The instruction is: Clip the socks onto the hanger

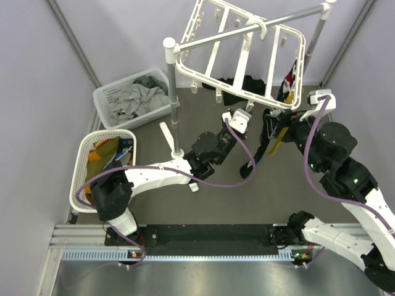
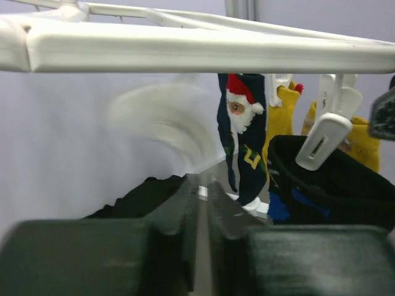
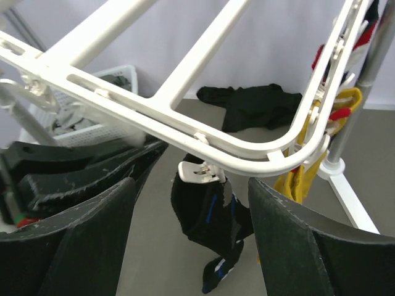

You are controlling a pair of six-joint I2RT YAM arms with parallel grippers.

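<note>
From the white hanger (image 1: 237,92) a dark sock (image 3: 200,213) hangs at a white clip (image 3: 197,174) on the near rail, its toe dangling. My right gripper stands open, one finger on either side of that clip and sock. Left of it, just below the rail, is my left gripper, its blurred fingers (image 2: 163,216) parted by a narrow gap with nothing visible between them. A blurred white clip shape (image 2: 163,120) shows above those fingertips. The left wrist view also shows a Santa sock (image 2: 245,132) and a yellow sock (image 2: 282,117) hanging farther back.
At the left stand a basket of coloured socks (image 1: 79,172) and a bin of grey cloth (image 1: 99,98). Black cloth (image 3: 259,108) lies on the floor behind the hanger. Metal poles (image 1: 173,92) hold the hanger up, and the left arm passes close to one.
</note>
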